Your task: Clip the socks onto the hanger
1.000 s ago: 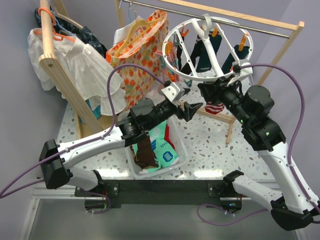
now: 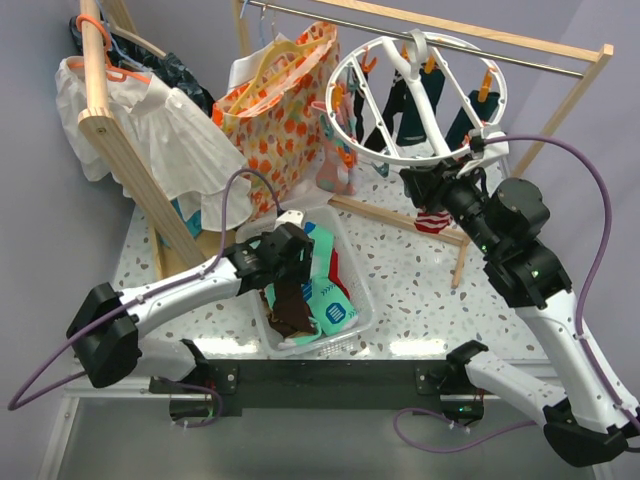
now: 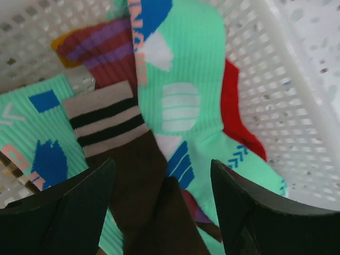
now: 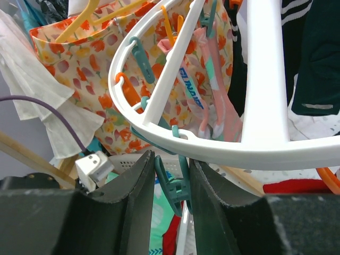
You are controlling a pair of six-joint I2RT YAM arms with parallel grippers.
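My left gripper (image 2: 298, 260) hangs open over the white basket (image 2: 355, 295). The left wrist view shows a brown sock with grey-black stripes (image 3: 122, 159) below the open fingers, among mint socks (image 3: 180, 95) and red ones. My right gripper is at the near rim of the white round clip hanger (image 2: 420, 150), around a teal clip (image 4: 175, 191); whether it grips it is unclear. Several socks (image 4: 324, 64) hang from other clips.
Wooden racks with white clothes (image 2: 150, 150) stand at left, a floral bag (image 2: 280, 130) behind the basket. A striped red cloth (image 2: 432, 222) lies below the hanger. The table is clear right of the basket.
My left gripper has swung from beside the hanger down and leftward over the basket, now pointing into it. The right arm has barely moved.
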